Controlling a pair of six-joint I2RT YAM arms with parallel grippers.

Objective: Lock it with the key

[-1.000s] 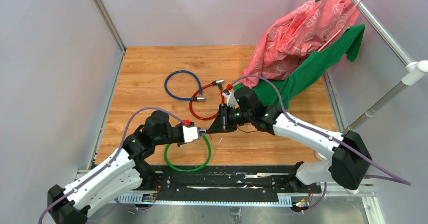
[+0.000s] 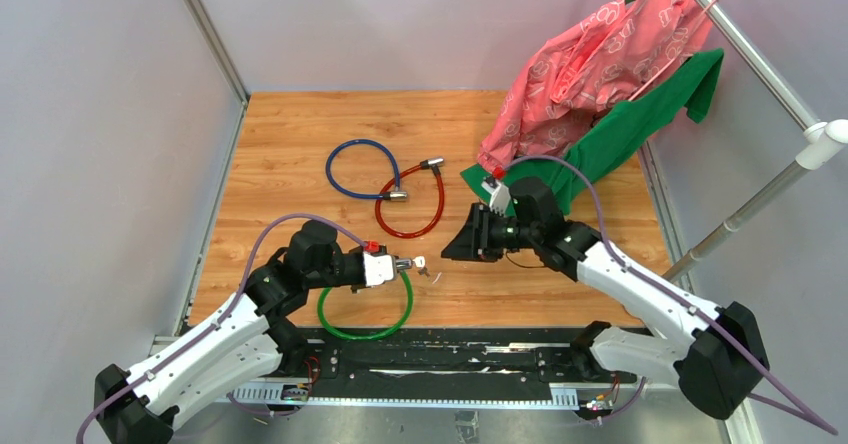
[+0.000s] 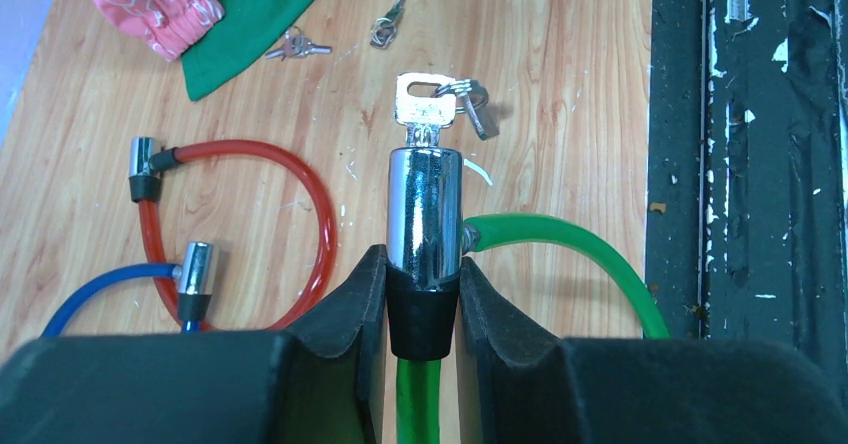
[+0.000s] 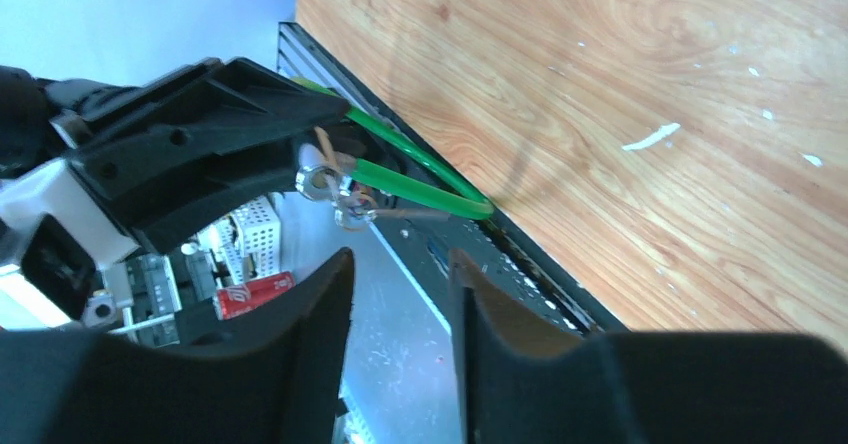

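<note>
My left gripper is shut on the chrome-and-black lock body (image 3: 425, 214) of a green cable lock (image 3: 565, 234). A key (image 3: 425, 109) stands out from the lock's top end, with a ring and a small second key (image 3: 478, 114) hanging from it. My right gripper (image 2: 452, 246) is to the right of the lock and apart from it. In the right wrist view its fingertips stand apart with nothing seen between them; the lock and key are beyond them, partly behind the left gripper.
A blue cable lock (image 2: 345, 144) and a red cable lock (image 2: 410, 232) lie behind the grippers. Pink and green cloths (image 2: 630, 134) fill the back right. Two key sets (image 3: 297, 49) lie near the green cloth. The left part of the table is clear.
My right arm has moved right, away from the lock and key held by the left gripper, leaving the key in view. The left arm has barely moved.
</note>
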